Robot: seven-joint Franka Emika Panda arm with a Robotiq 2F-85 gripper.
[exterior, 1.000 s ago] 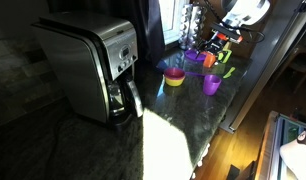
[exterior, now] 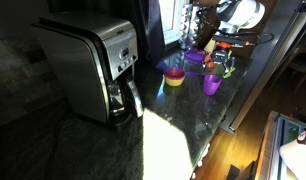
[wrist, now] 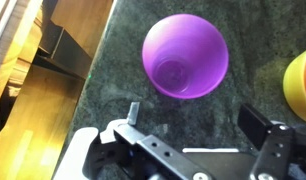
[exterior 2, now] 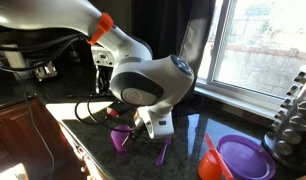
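Observation:
In the wrist view, a purple cup [wrist: 183, 57] stands on the dark counter with its open mouth up. My gripper is open, its dark fingers spread apart just on the near side of the cup, nothing between them. Exterior view 1 has the same purple cup [exterior: 211, 85] close to the counter's front edge, with the arm [exterior: 240, 14] above and behind it. From the other side, the purple cup [exterior 2: 120, 138] appears below and left of the white arm [exterior 2: 151, 82]; the fingertips are hard to make out there.
A yellow bowl [exterior: 174, 78] with a red rim sits nearby. Behind are an orange cup [exterior 2: 210, 164], a purple plate [exterior 2: 255, 164], a purple utensil [exterior 2: 164, 151] and a spice rack [exterior 2: 293, 122]. A coffee maker [exterior: 93, 70] stands left; the counter before it is clear.
In exterior view 1 the arm and gripper have come lower and somewhat nearer the purple cup. The cup and bowl stay where they were.

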